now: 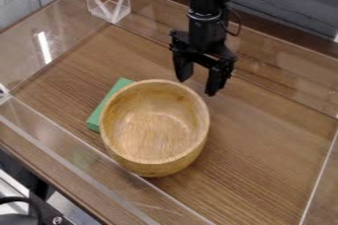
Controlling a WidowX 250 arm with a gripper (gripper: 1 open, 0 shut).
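The black robot arm reaches down from the top centre. Its gripper stands open low over the wooden table, right of centre and just behind the tan oval bowl. I see nothing held between its fingers. A green object lies flat at the bowl's left, partly hidden by it.
The wooden table is clear on the right and at the upper left. A clear plastic corner piece stands at the back left. Raised pale edges border the table, and black cables show at the lower left corner.
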